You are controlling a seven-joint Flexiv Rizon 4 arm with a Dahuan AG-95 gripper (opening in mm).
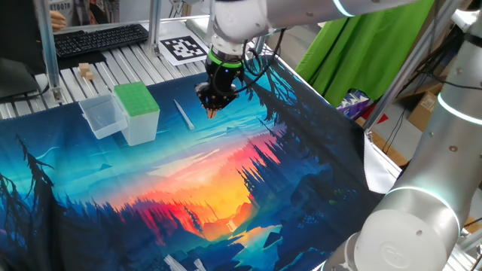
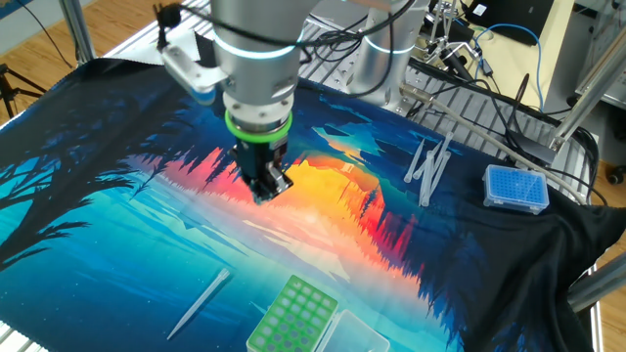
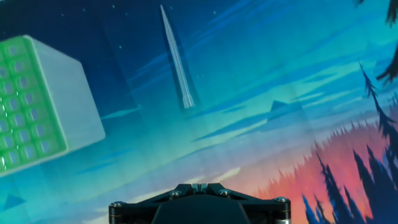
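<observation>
A clear, slender pipette tip [image 1: 184, 114] lies alone on the printed cloth; its full length shows in the wrist view, where the tip [image 3: 177, 59] points away from me. My gripper [image 1: 212, 114] hangs above the cloth, just to the right of that tip in exterior view 1. At the bottom of the wrist view, the gripper has its fingertips together, with nothing visible between them. A tip box with a green perforated top [image 2: 292, 315] stands on the cloth, its clear lid [image 2: 354, 334] folded open beside it.
Several more clear tips [image 2: 428, 174] lie in a cluster near the robot's base. A blue tip box [image 2: 515, 189] stands by the cloth's edge. Beyond the cloth are a keyboard [image 1: 102, 41], a printed marker [image 1: 185, 50] and small wooden blocks [image 1: 86, 71]. The cloth's middle is clear.
</observation>
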